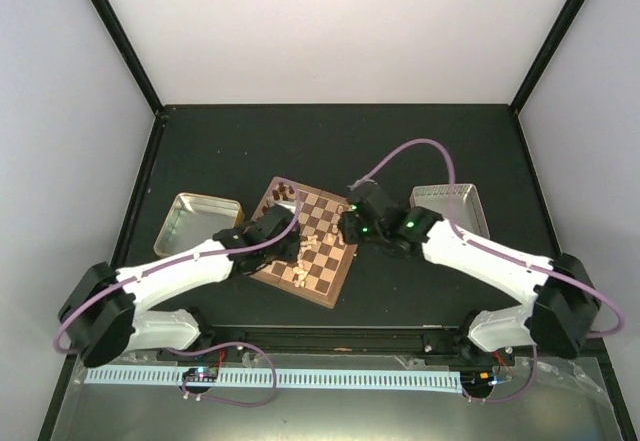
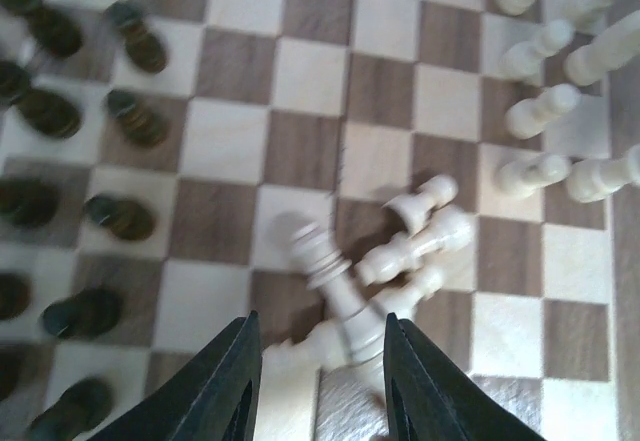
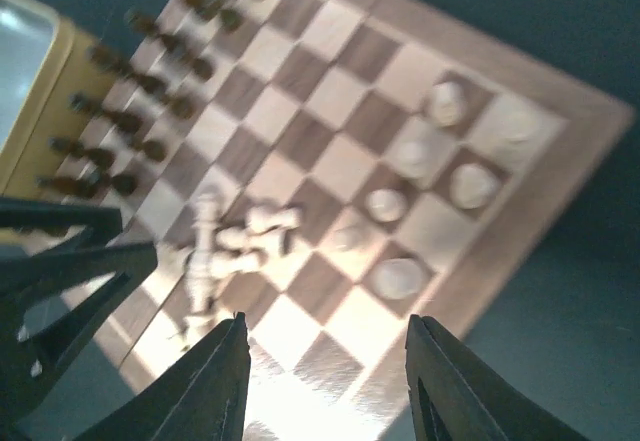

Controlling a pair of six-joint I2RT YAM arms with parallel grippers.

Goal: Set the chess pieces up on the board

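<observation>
The chessboard (image 1: 325, 276) lies mid-table. Dark pieces (image 2: 80, 311) stand in rows along one side. Several white pieces stand opposite, such as a white pawn (image 2: 540, 111); others lie on their sides in a heap, including a tall white piece (image 2: 330, 276). My left gripper hangs over the board above the lying pieces, fingers apart, nothing visible between them. My right gripper is above the board's edge near the standing white pieces, fingers apart and empty.
A metal tray (image 1: 172, 241) sits left of the board, a white tray (image 1: 475, 221) to the right. Both arms are close together over the board. Dark table is clear behind and in front of it.
</observation>
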